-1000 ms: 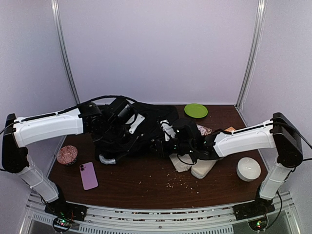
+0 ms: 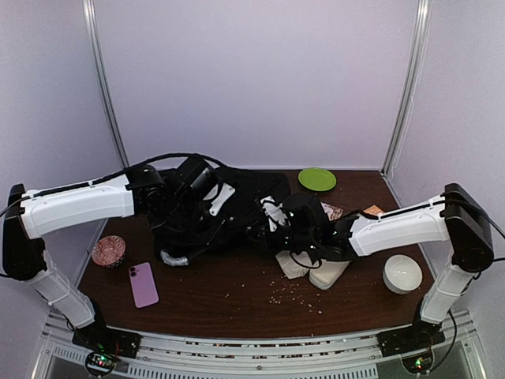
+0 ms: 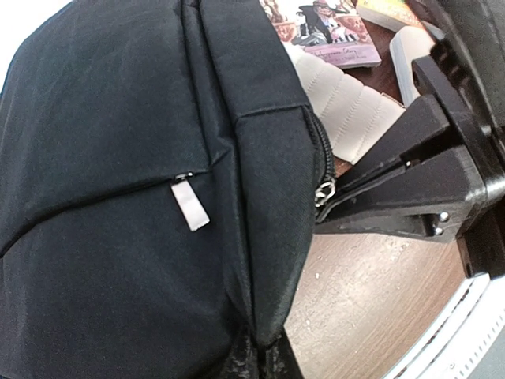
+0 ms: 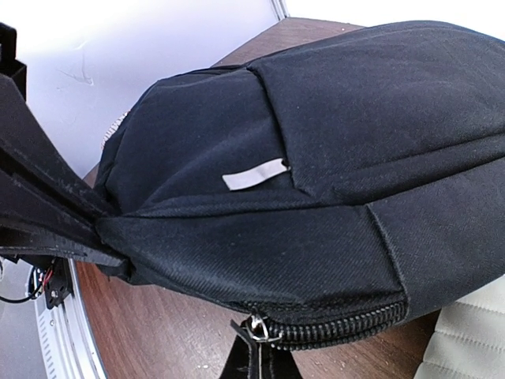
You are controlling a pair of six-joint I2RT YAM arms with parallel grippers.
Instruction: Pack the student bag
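The black bag (image 2: 251, 189) lies at the back middle of the table, partly hidden under both arms. My left gripper is shut on a fold at the bag's edge, and the cloth bunches at its fingertips. At the zipper, my right gripper is shut on the metal zipper pull; the left wrist view also shows the pull at the right gripper's tip. Cream quilted case (image 3: 347, 103) and illustrated book (image 3: 335, 31) lie beside the bag. A purple phone (image 2: 144, 285) rests at the front left.
A white case (image 2: 328, 273) lies below the right arm. Also on the table are a green plate (image 2: 317, 179), a white bowl (image 2: 402, 274) and a red patterned bowl (image 2: 109, 250). Small crumbs (image 2: 292, 296) dot the front middle, which is otherwise clear.
My right gripper has shifted slightly to the right along the bag's edge. The left arm and the loose items look unmoved.
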